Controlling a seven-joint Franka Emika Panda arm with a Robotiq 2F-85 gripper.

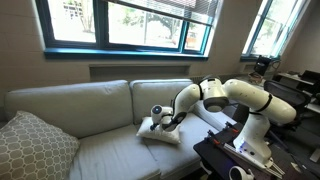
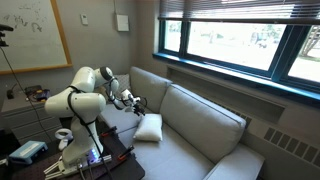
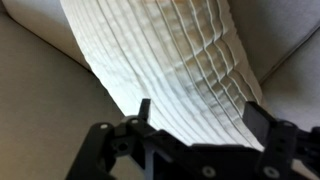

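A small white pillow [image 1: 150,133] rests on the sofa seat, and my gripper [image 1: 157,126] is down close above it. From the other side, the pillow [image 2: 149,128] is seen beside the arm near the sofa's far end. The wrist view shows the pillow's pale, ribbed cloth [image 3: 165,60] filling the middle. There my gripper is open, its two dark fingers spread apart over the cloth. Nothing is pinched between them, and whether the tips touch the pillow I cannot tell.
The grey sofa [image 1: 105,155] has a clear seat to the left of the white pillow. A patterned cushion [image 1: 35,150] leans at its left end. The sofa's backrest [image 1: 75,108] rises behind the arm. A dark table [image 1: 215,155] carries the robot's base.
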